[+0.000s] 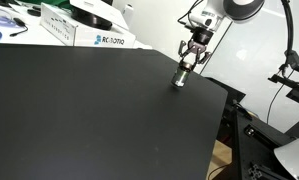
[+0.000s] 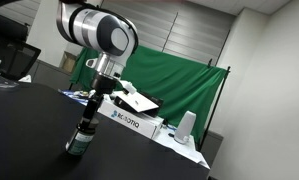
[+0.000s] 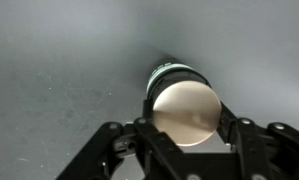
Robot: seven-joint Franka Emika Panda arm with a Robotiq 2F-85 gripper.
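A small jar (image 2: pixel 80 142) with a dark body and a light green band is held upright or nearly so, low at the table's surface. My gripper (image 1: pixel 187 65) is shut on its upper part, coming from above. In the wrist view the jar's pale tan lid (image 3: pixel 186 112) faces the camera, with the gripper's dark fingers on both sides of it. From the first exterior view, the jar (image 1: pixel 179 78) is by the right far part of the table. Whether its base touches the tabletop, I cannot tell.
The dark table (image 1: pixel 89 110) is bare across its middle and front. White boxes (image 1: pixel 84 30) stand along its back edge, and blue cables (image 1: pixel 1 18) lie at the far left. The table's right edge is close to the jar.
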